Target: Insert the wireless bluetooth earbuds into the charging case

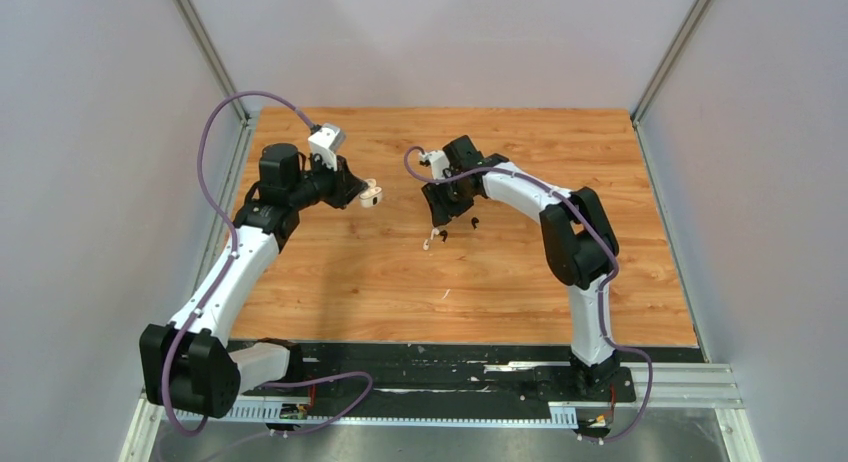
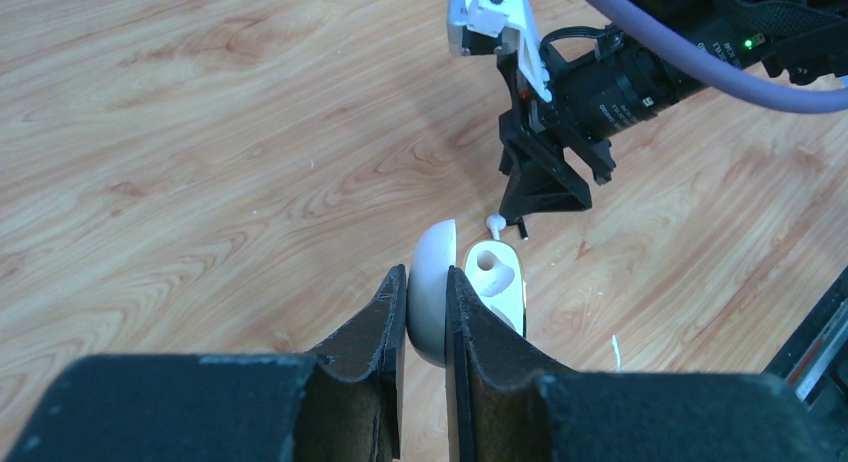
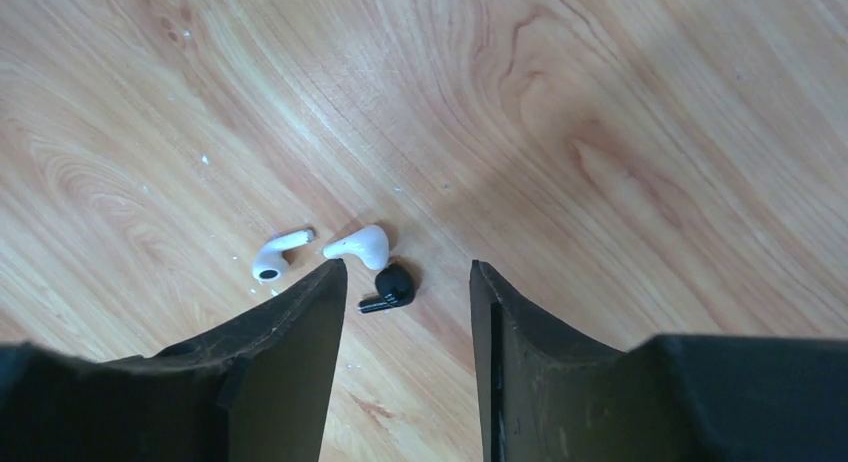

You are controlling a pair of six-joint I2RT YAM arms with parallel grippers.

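Note:
The white charging case [image 2: 495, 292] is held raised at the left of the top view, its lid [image 2: 432, 262] between the fingers of my left gripper, with the earbud wells facing up. My right gripper is part open above the table, nothing between its fingers. Beneath it lie a white earbud [image 3: 365, 242] beside a black earbud [image 3: 393, 285], and another white earbud [image 3: 280, 252] just left of them. A second small black piece [image 1: 475, 223] lies to their right in the top view.
The wooden table [image 1: 520, 292] is largely clear around the earbuds. A thin white sliver [image 1: 446, 293] lies nearer the front. Walls border both sides.

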